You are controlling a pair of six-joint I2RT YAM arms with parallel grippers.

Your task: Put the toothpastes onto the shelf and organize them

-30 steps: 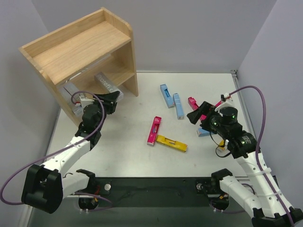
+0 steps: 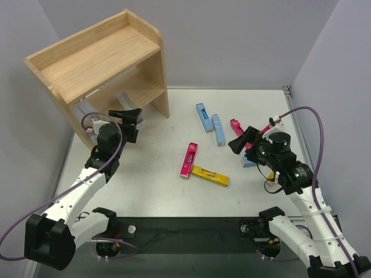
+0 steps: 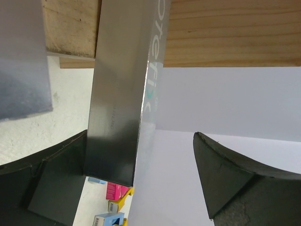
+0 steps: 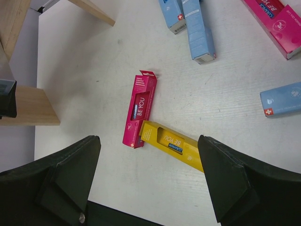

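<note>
My left gripper [image 2: 127, 121] is open at the front of the lower shelf [image 2: 145, 87] of the wooden unit. A silver box [image 3: 120, 94] lies there, its end jutting over the edge between the open fingers, beside another silver one [image 3: 21, 70]. My right gripper stands open above the table. Below it lie a pink toothpaste box [image 4: 141, 84], a yellow one [image 4: 186, 153], blue boxes [image 4: 201, 44] and another pink box [image 4: 287, 37] farther off.
The wooden unit [image 2: 93, 46] stands at the back left, with an empty top. The white table [image 2: 151, 185] has bare room at front left and centre. Grey walls surround it.
My left gripper has drawn back slightly toward the front and left from the silver box and spread wider. The right arm and the boxes on the table are unchanged.
</note>
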